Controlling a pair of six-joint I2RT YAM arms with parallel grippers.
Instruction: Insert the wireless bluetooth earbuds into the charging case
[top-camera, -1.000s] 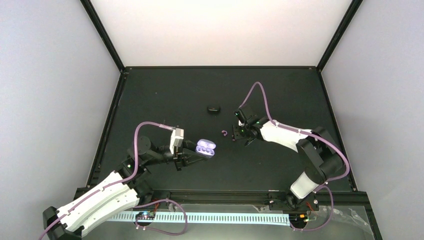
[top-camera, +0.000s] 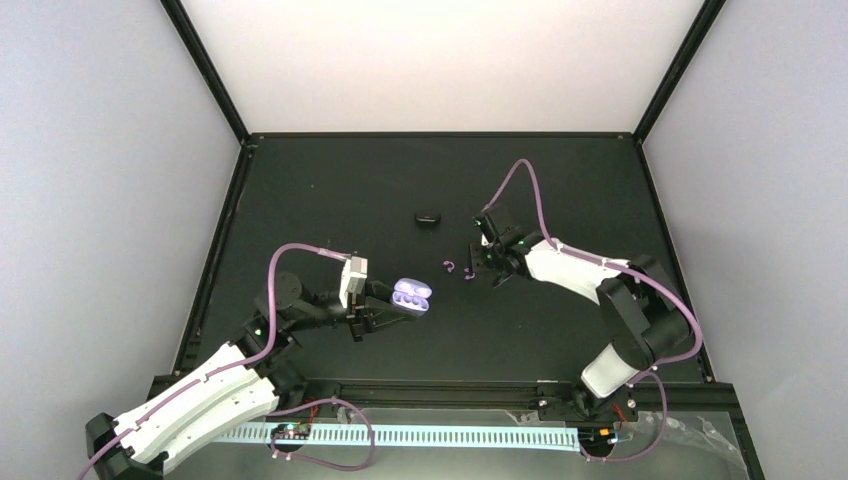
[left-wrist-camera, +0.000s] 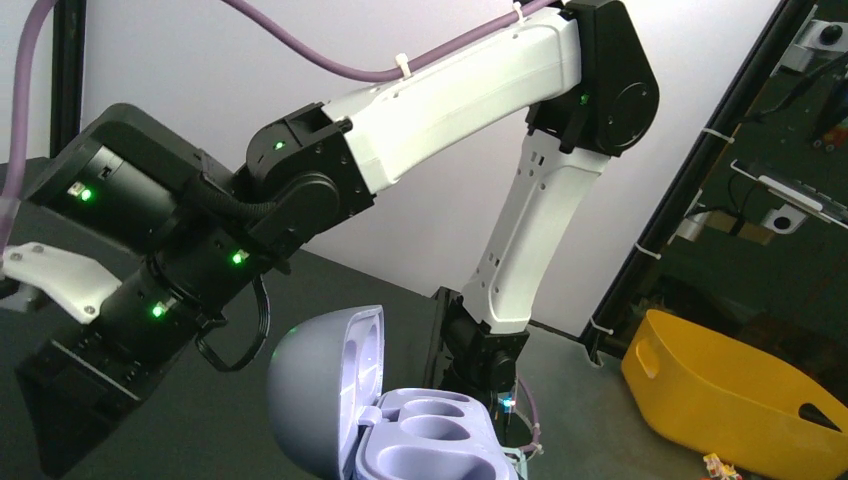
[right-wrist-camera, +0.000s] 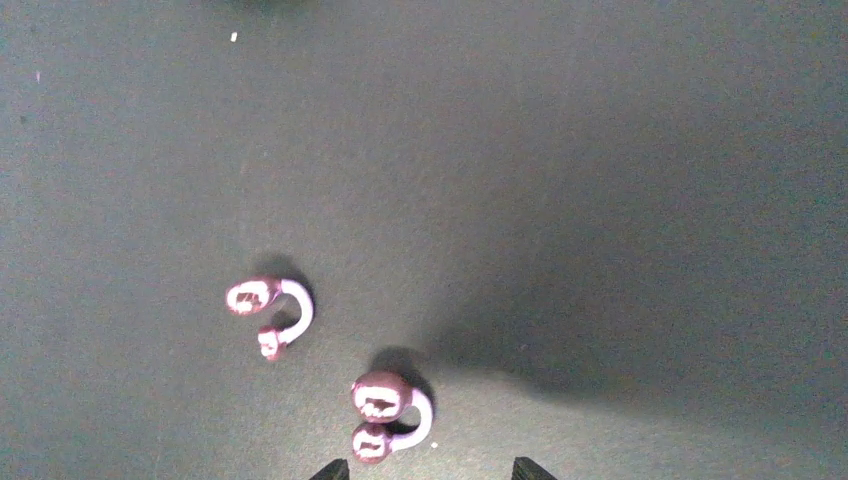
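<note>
My left gripper (top-camera: 396, 301) is shut on the lavender charging case (top-camera: 410, 296), held with its lid open. In the left wrist view, empty wells show in the case (left-wrist-camera: 432, 432); that gripper's fingers are out of sight there. Two shiny purple earbuds, each a small C-shaped clip, lie apart on the dark table. One earbud (right-wrist-camera: 250, 297) is farther from my right gripper; the other earbud (right-wrist-camera: 381, 398) is closer, just ahead and left of the gap between its fingertips. That gripper stands open with nothing between its fingers.
A small black object (top-camera: 427, 219) lies behind the earbuds on the table. A yellow bin (left-wrist-camera: 735, 395) stands outside the work area in the left wrist view. Much of the dark tabletop (top-camera: 330, 190) is bare.
My right arm has shifted slightly, and the earbud beside its gripper now shows in the top view where it was hidden before. The left arm and case have stayed still.
</note>
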